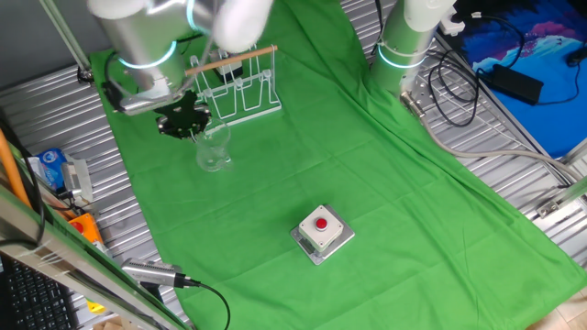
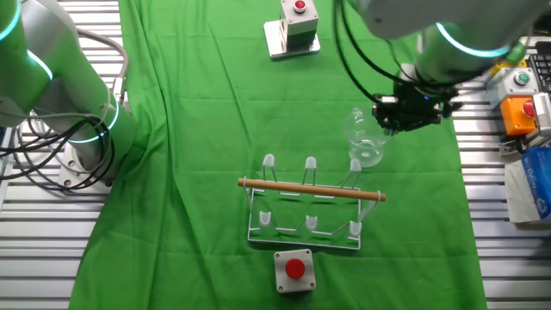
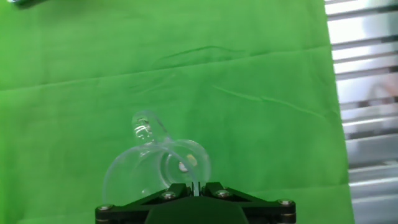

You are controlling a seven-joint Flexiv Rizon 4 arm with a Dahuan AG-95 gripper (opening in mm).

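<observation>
A clear glass cup (image 1: 214, 151) with a handle is at the left of the green cloth, near the rack. My gripper is shut at the near side of the cup's rim, its narrow fingertips close together with the thin clear wall between them. The wrist view shows the cup (image 3: 146, 165) from above, handle pointing away and round base seen through the glass. In exterior view 2 the gripper (image 2: 387, 129) meets the upper right of the cup (image 2: 366, 142). Whether the base touches the cloth is hard to tell.
A white wire rack (image 2: 306, 241) with a wooden bar (image 2: 310, 188) stands close to the cup. A red-button box (image 1: 321, 225) sits mid-cloth, and another button box (image 2: 294, 271) is beside the rack. Much of the green cloth (image 1: 404, 229) is bare.
</observation>
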